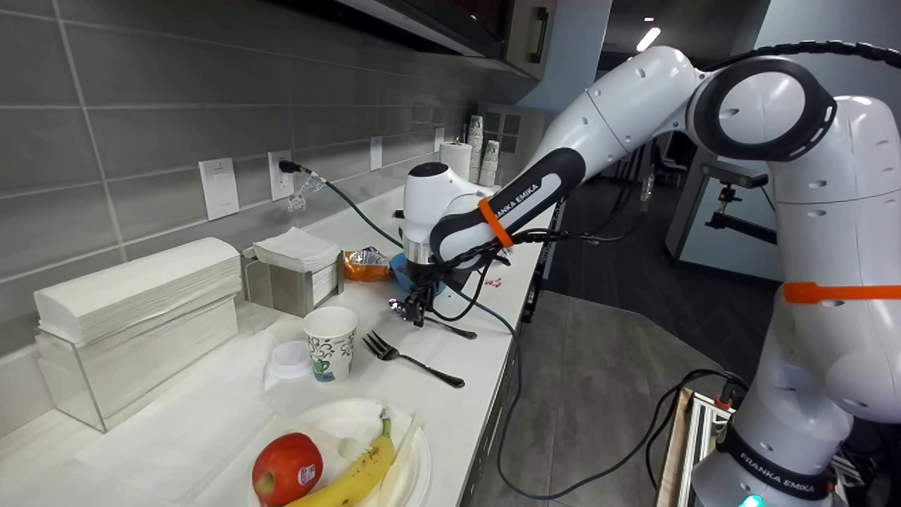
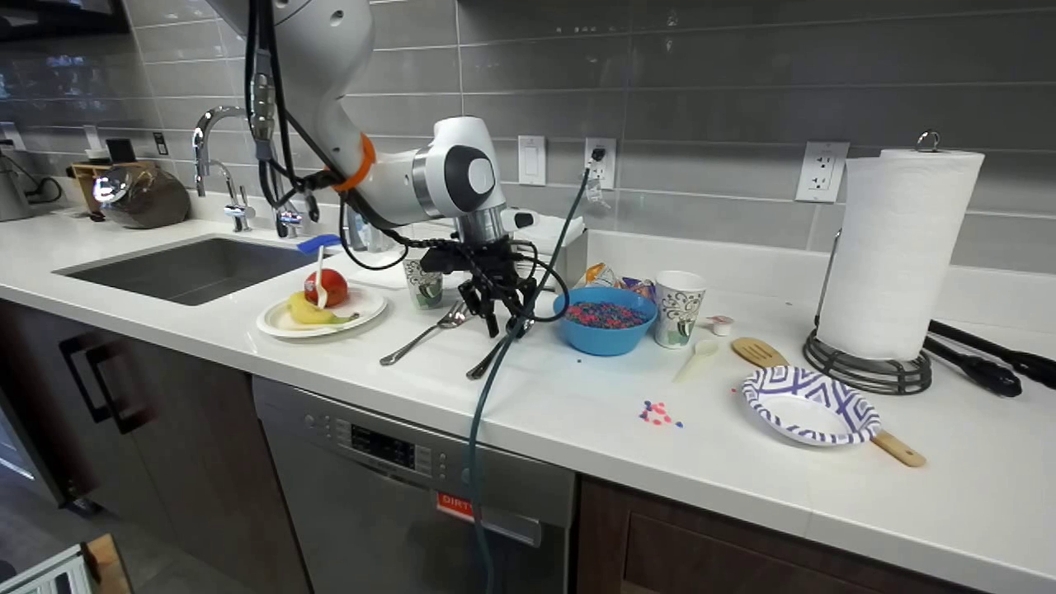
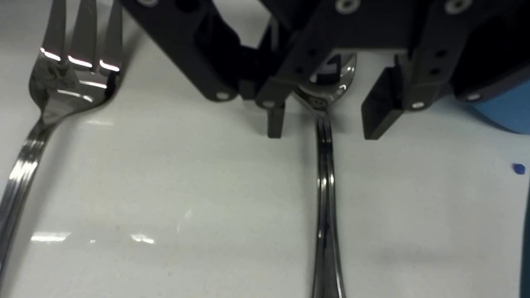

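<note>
A metal spoon (image 3: 325, 188) lies on the white counter, its handle toward the front edge. Over its neck stands my gripper, part open, one finger on each side of the spoon and a gap to both; nothing is gripped. The spoon's bowl is partly covered by the gripper in the wrist view. To the left of it in that view lies a metal fork (image 3: 69, 94). From exterior view 2 the gripper (image 2: 506, 322) is low over the counter, between the fork (image 2: 431, 332) and a blue bowl (image 2: 605, 337) of small pink and blue pieces.
A plate (image 2: 282, 323) with an apple and a banana stands left. Right of the bowl are a paper cup (image 2: 680, 308), a patterned bowl (image 2: 807, 406) and a paper towel roll (image 2: 896, 257). A green cable (image 2: 495, 366) hangs across the counter in front.
</note>
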